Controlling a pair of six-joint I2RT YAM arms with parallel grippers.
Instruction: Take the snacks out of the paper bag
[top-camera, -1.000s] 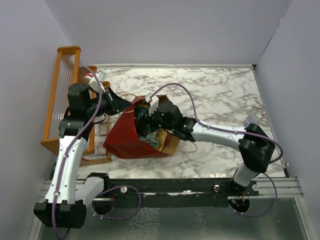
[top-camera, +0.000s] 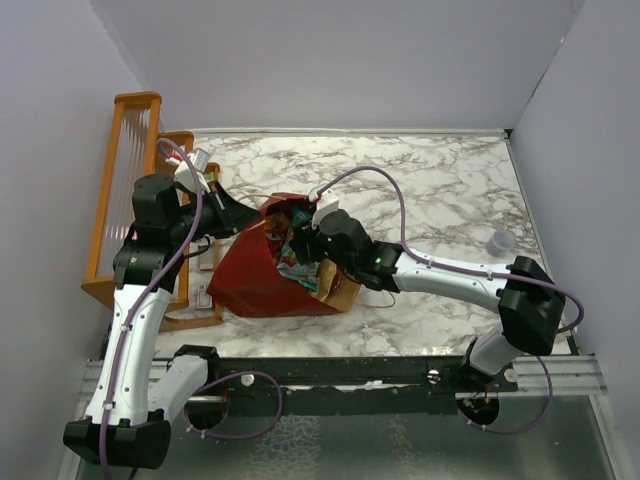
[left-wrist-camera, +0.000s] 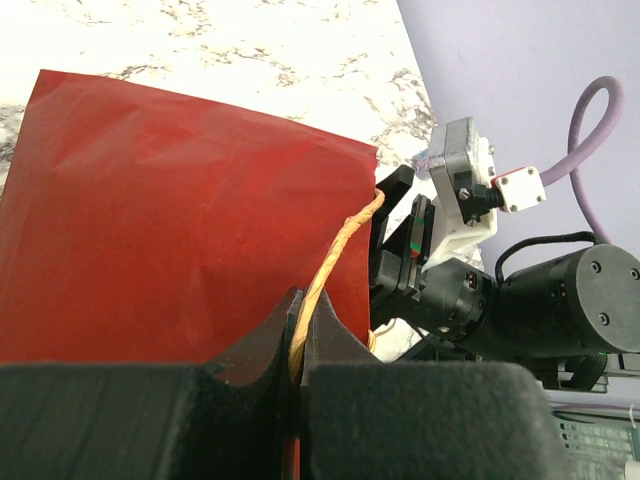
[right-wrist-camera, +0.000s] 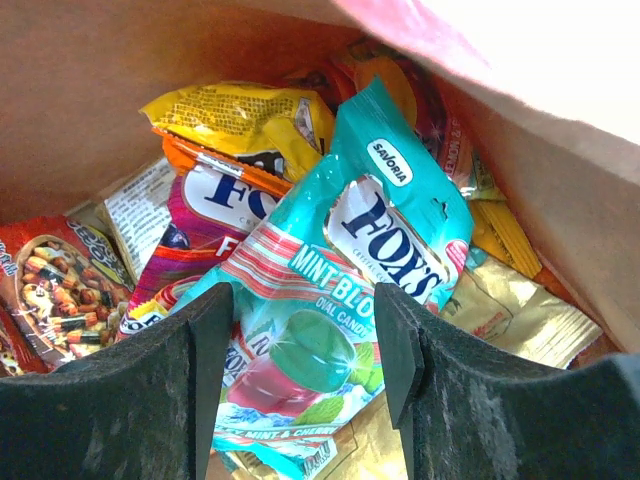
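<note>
The red paper bag (top-camera: 255, 275) lies on its side, its mouth facing right. My left gripper is shut on the bag's twisted paper handle (left-wrist-camera: 340, 245). At the bag's mouth, my right gripper is open, its fingers (right-wrist-camera: 205, 345) apart over a teal Fox's candy pack (right-wrist-camera: 385, 225). Whether the fingers touch this pack I cannot tell. Around and under it in the right wrist view are a yellow pack (right-wrist-camera: 240, 115), a purple and orange pack (right-wrist-camera: 215, 205), a red nut pack (right-wrist-camera: 65, 280) and a gold pack (right-wrist-camera: 510, 315).
A wooden rack (top-camera: 105, 205) stands left of the bag, behind my left arm. A clear cup (top-camera: 500, 243) is at the table's right. Bare marble table (top-camera: 440, 190) stretches behind and right of the bag. The bag's inner wall (right-wrist-camera: 80, 110) closes in around the packs.
My right gripper and forearm have shifted right, toward the bag's mouth, and more of the teal pack shows in the top view. The left gripper has hardly moved.
</note>
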